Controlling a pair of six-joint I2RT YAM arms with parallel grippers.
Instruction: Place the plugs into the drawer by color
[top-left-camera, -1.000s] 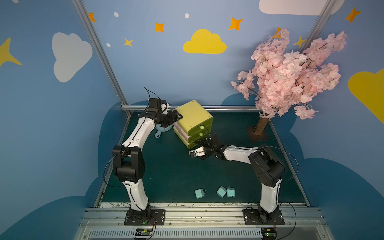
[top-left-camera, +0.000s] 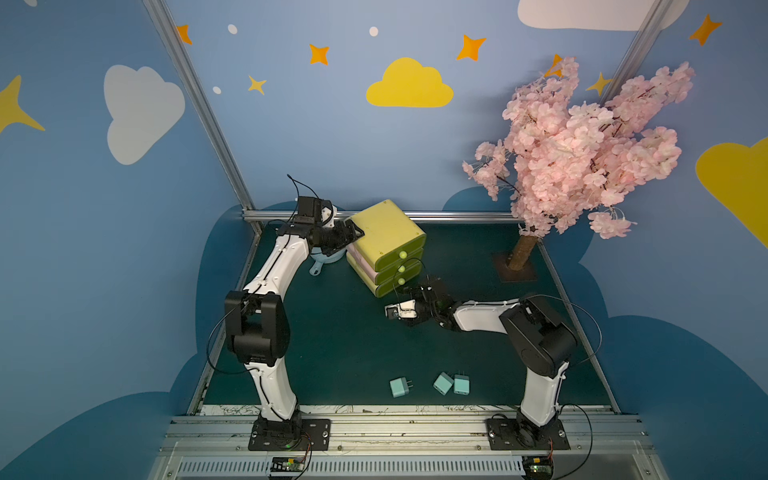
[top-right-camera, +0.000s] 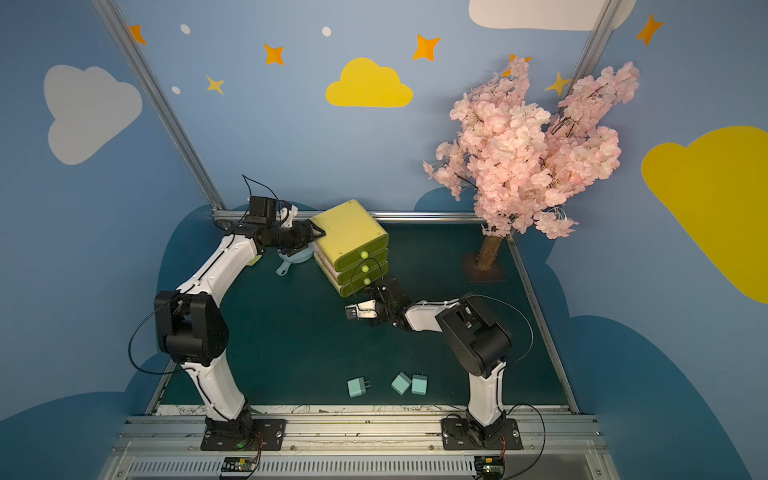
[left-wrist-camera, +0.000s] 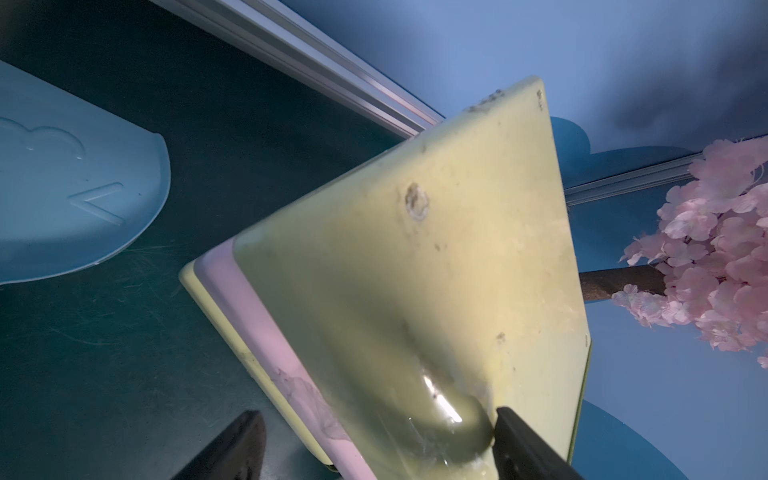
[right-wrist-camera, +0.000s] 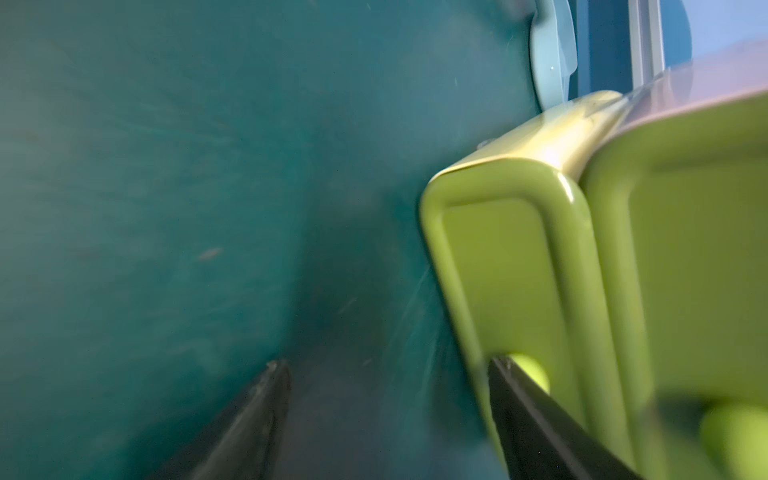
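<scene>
A three-tier drawer unit (top-left-camera: 386, 228), yellow and pink with green fronts and round knobs (right-wrist-camera: 524, 372), stands at the back centre, drawers closed. My left gripper is over its top left side, fingertips apart; whether they bear on the lid is unclear. My right gripper stands open just in front of the lower drawer front, with nothing seen between its fingers. Three mint plugs (top-left-camera: 399, 387) (top-right-camera: 401, 383) (top-right-camera: 419, 385) lie at the front centre of the table.
A light blue pan-like item (left-wrist-camera: 72, 200) lies left of the drawers. A pink blossom tree (top-left-camera: 520, 254) stands at the back right. The middle and front left of the table (top-left-camera: 336, 360) are clear.
My right gripper has shifted slightly toward the front and right, away from the drawer fronts. The left arm and drawer unit look unchanged.
</scene>
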